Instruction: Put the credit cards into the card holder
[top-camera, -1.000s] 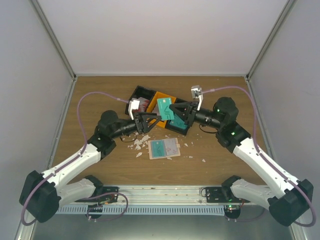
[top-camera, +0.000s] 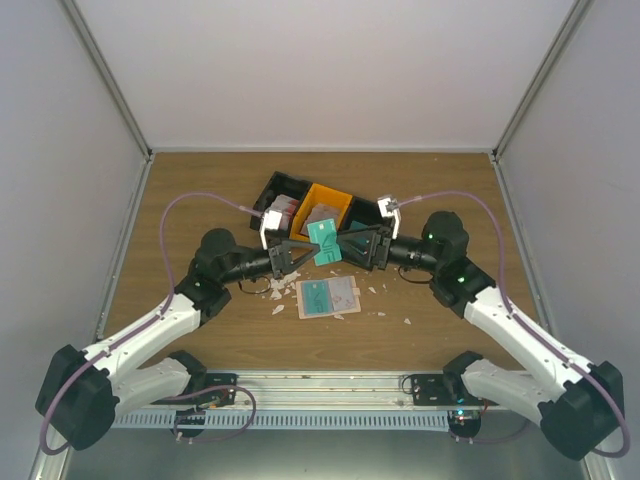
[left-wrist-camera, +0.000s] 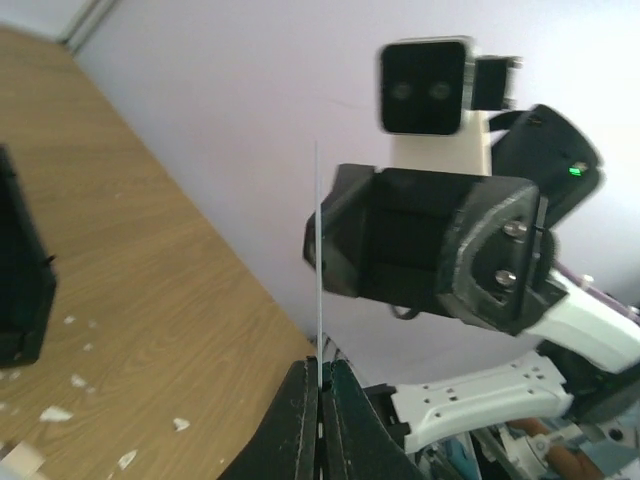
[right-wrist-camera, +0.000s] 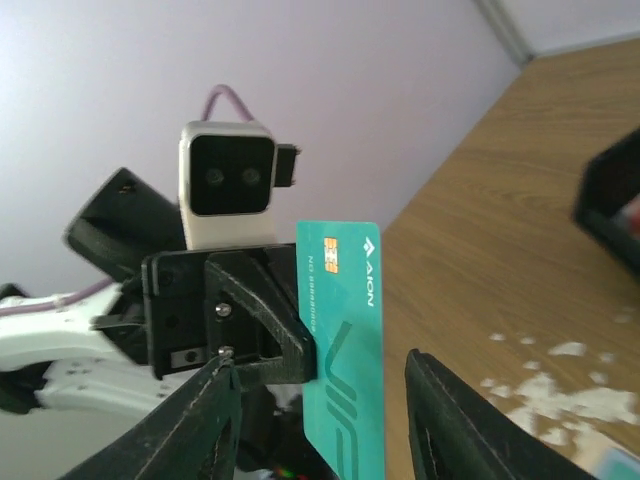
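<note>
A teal card (top-camera: 324, 242) with a chip is held up above the table. My left gripper is shut on its edge, and the card shows edge-on as a thin line in the left wrist view. On the other side of it stands my right gripper, its fingers apart with the teal card (right-wrist-camera: 342, 340) seen between them, not clamped. In the top view the right gripper (top-camera: 345, 248) is close to the card's right edge. Below lies the card holder (top-camera: 328, 316), flat and open, with a teal half and a grey half.
Behind the grippers sit a black bin (top-camera: 272, 190), an orange bin (top-camera: 333, 194) and another black bin (top-camera: 360, 206), with cards in them. Pale scraps (top-camera: 278, 309) are scattered around the holder. The table's sides and front are clear.
The card has come down toward the table's front and slightly left, with the left gripper on it. The right gripper has also moved frontward and left, staying near the card's right edge.
</note>
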